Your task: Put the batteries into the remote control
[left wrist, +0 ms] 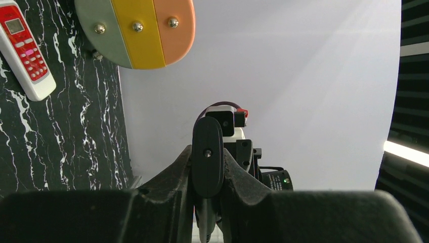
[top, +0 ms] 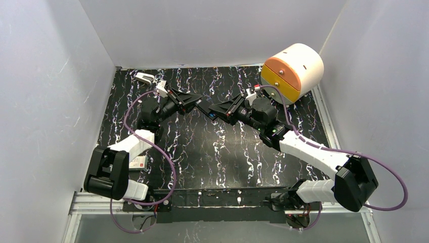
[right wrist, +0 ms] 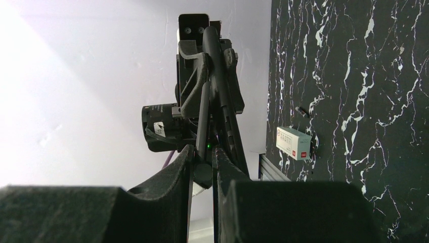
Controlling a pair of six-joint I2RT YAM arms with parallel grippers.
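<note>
A black remote control [top: 206,110] hangs in mid-air over the table between my two grippers in the top view. My left gripper [top: 196,101] is shut on its upper-left end, my right gripper [top: 216,112] on its lower-right end. In the left wrist view a dark, rounded piece [left wrist: 207,157] stands end-on at the left gripper's fingertips; in the right wrist view a dark rod-like part [right wrist: 203,172] meets the right fingertips. I cannot tell exactly which part of the remote each holds, nor whether batteries are inside.
A rounded drawer box [top: 298,71] stands back right. A white-red remote [left wrist: 28,55] lies on the marble table [top: 227,157]. A small white box [right wrist: 293,142] lies at the left near side, a small dark item [right wrist: 302,111] beside it. The middle front is clear.
</note>
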